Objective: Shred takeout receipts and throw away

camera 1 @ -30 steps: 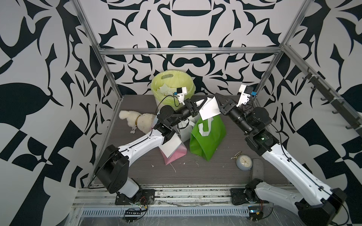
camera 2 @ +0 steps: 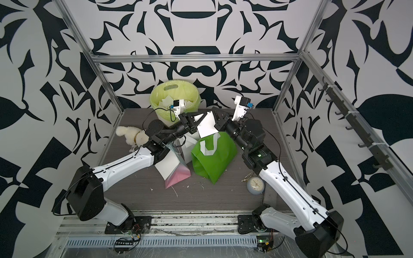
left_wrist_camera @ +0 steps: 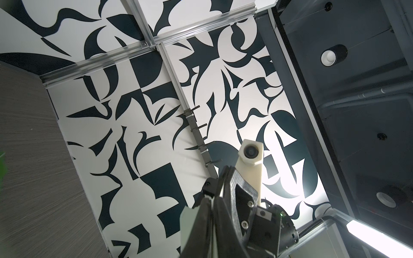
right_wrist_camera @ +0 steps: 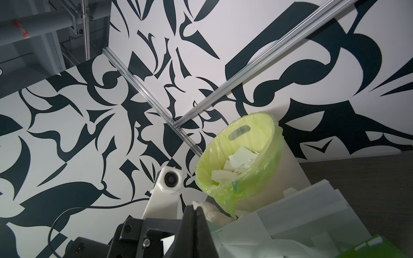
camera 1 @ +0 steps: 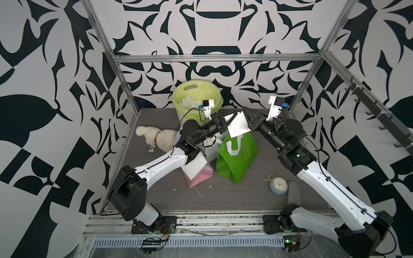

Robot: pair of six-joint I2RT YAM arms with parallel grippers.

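Observation:
My left gripper (camera 1: 230, 118) and right gripper (camera 1: 247, 118) meet over the bags, both shut on a white paper sheet (camera 1: 238, 126) that hangs between them. In each wrist view the fingers are closed, with paper partly showing behind them. The yellow-lined bin (camera 1: 196, 88) stands at the back and holds white paper pieces (right_wrist_camera: 243, 157). Below the grippers are a green bag (camera 1: 237, 161) with white handles and, to its left, a pink bag (camera 1: 199, 176) partly covered by white paper.
A white plush dog (camera 1: 163, 139) lies at the left. A round clock (camera 1: 278, 185) and a grey slab (camera 1: 293, 191) sit at the front right. Small scraps lie on the bare front of the table (camera 1: 232, 200).
My right arm has shifted very slightly left over the last second, its wrist turning a little. The left arm and the objects look unchanged.

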